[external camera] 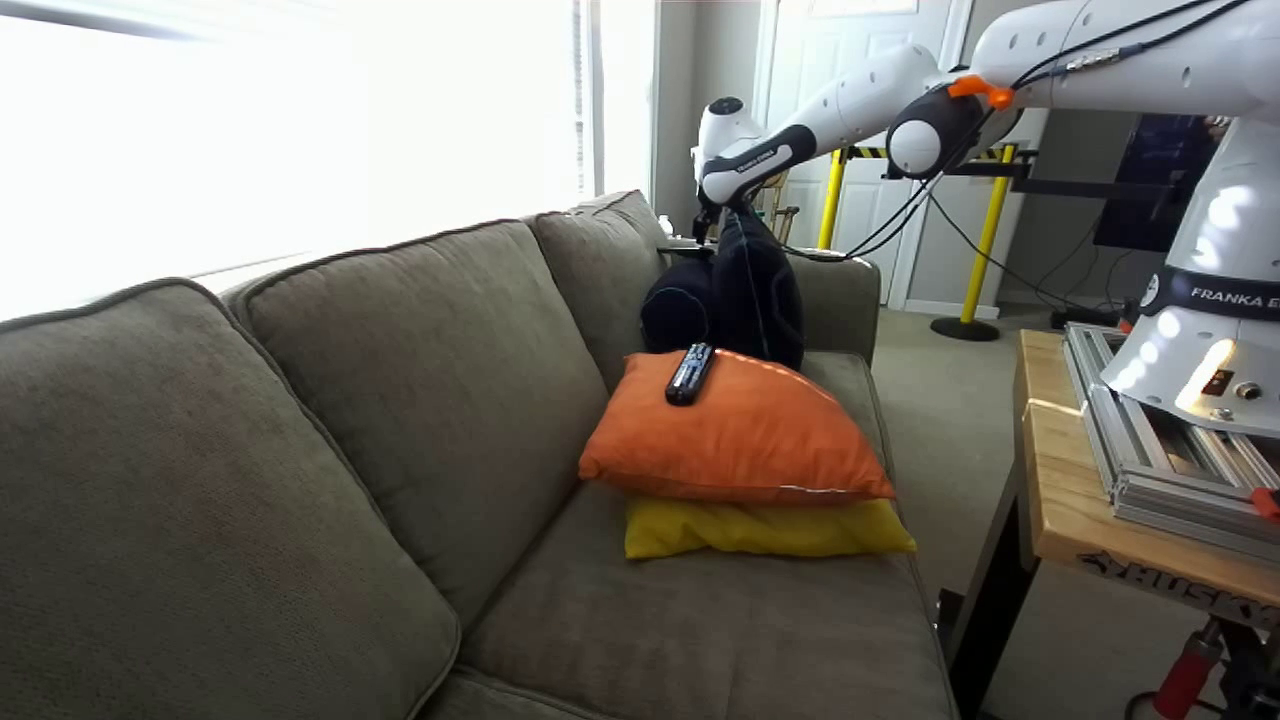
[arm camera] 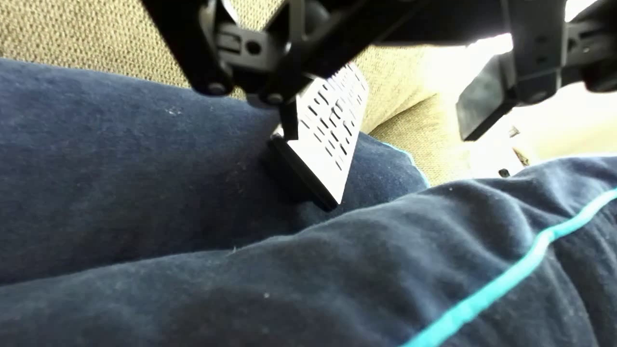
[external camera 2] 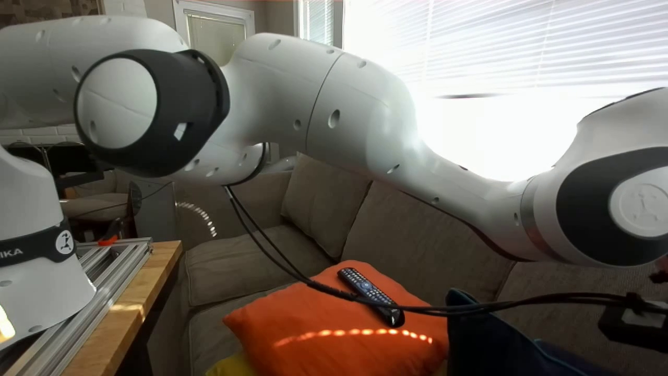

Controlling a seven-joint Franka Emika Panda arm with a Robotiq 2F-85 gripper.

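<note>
In the wrist view, a remote-like device with rows of buttons [arm camera: 332,124], bright with glare, lies tilted on a dark blue pillow [arm camera: 144,167]. My gripper is open above it. One finger overlaps the device's near end; whether it touches cannot be told. The other finger stands well apart to the right, with a gap between it and the device. From exterior view 1, the device is a thin dark strip [external camera: 685,251] by the gripper [external camera: 704,228], at the top of the dark pillows. The gripper's fingers are out of sight in exterior view 2.
A second, black remote [external camera: 690,374] rests on an orange pillow [external camera: 744,432], which is stacked on a yellow one [external camera: 768,528]. Another dark pillow with turquoise piping [arm camera: 538,243] rises close below the gripper. The couch back [external camera: 420,324] borders this area.
</note>
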